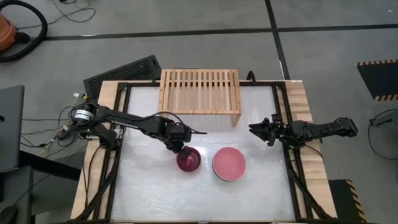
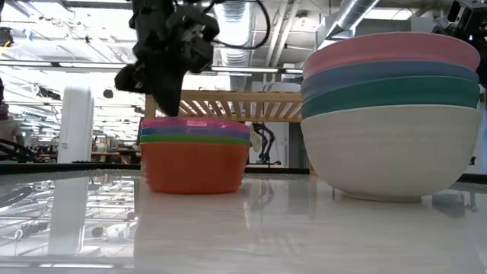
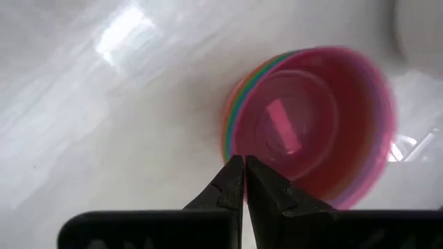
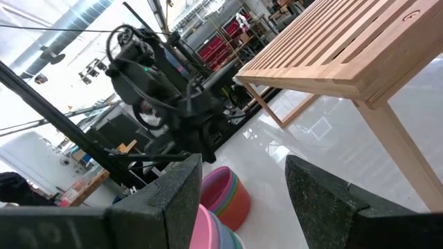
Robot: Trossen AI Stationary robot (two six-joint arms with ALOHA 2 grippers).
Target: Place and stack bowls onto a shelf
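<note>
A stack of small bowls (image 2: 195,169), orange at the bottom with green, blue and pink rims above, stands on the table left of center. Looking down into it, the left wrist view shows the pink inside of the top bowl (image 3: 304,117). My left gripper hovers over that stack's rim, its fingertips together and nothing between them. Right of the small stack sits a stack of larger bowls (image 2: 392,144), white below green, blue and pink. At the table's right side, my right gripper is open and empty, well away from both stacks.
The slatted wooden shelf (image 1: 199,92) stands at the back of the table with bare slats. One of its legs (image 4: 401,152) rises near my right gripper. White table surface (image 1: 149,193) lies clear in front and to both sides of the bowls.
</note>
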